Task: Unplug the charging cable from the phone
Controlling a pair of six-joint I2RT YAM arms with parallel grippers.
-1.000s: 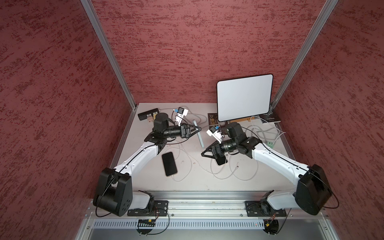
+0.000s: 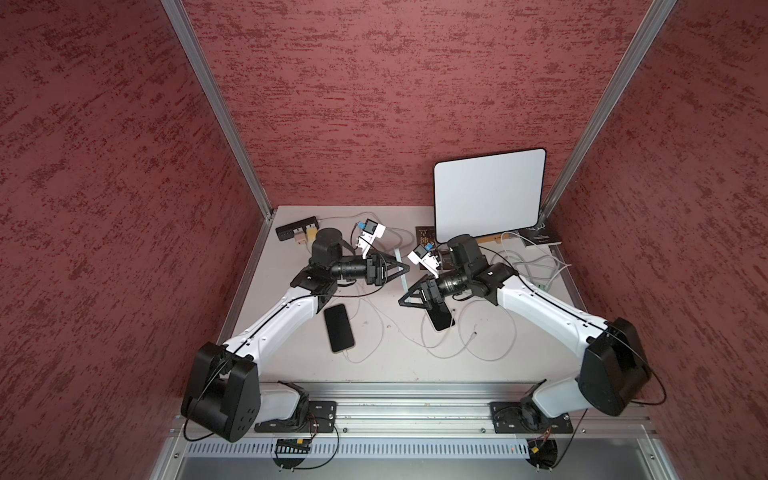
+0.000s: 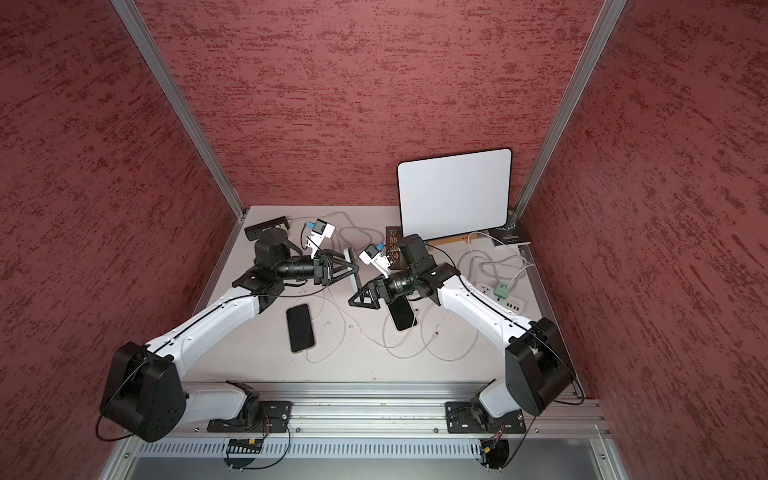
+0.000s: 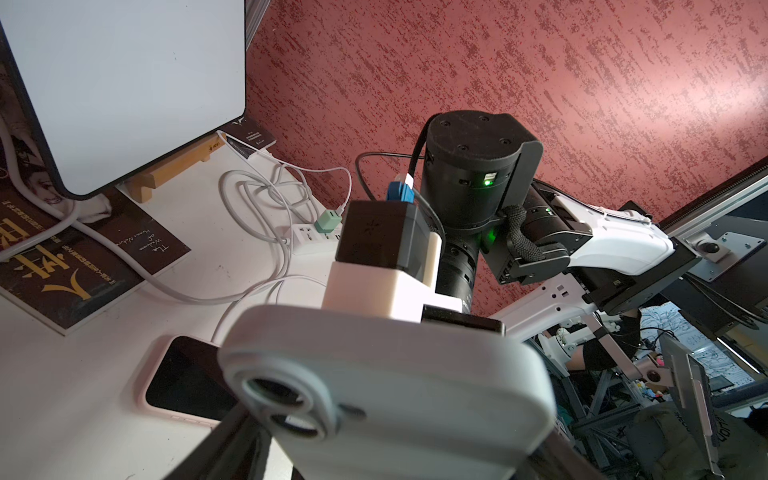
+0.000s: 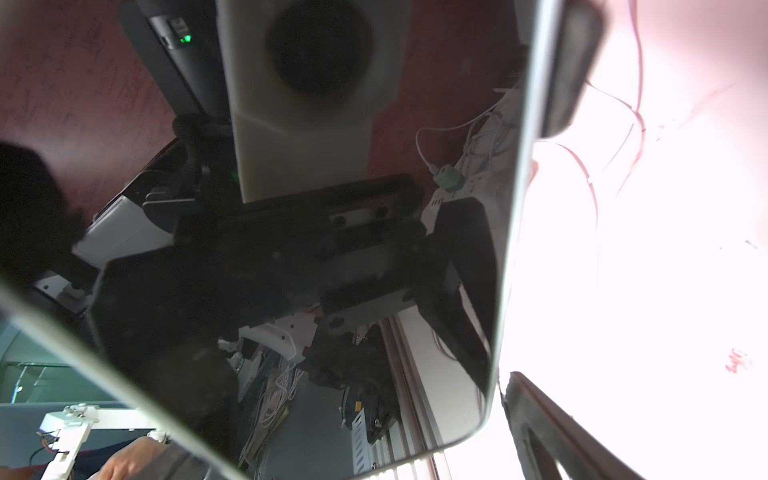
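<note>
A white phone [image 4: 432,384] hangs upright above the table, seen edge-on in both top views, with my left gripper [image 2: 400,269] shut on it; its camera bump faces the left wrist view. My right gripper [image 2: 404,300] is open around the lower end of that phone, whose dark screen [image 5: 344,264] fills much of the right wrist view. A dark phone [image 2: 339,326] lies at the front left with a white cable at its lower end. A pink phone [image 4: 192,384] lies under the right arm. Whether a cable is attached to the held phone cannot be seen.
A power strip [image 2: 288,230] sits at the back left, a whiteboard [image 2: 488,192] at the back right. A green charger [image 3: 501,290] is plugged into a strip on the right. Loose white cables loop over the table; the front edge is mostly clear.
My left gripper has moved right and toward the front with the held phone. My right gripper has moved left and up, closing round the phone's lower end from outside, still open.
</note>
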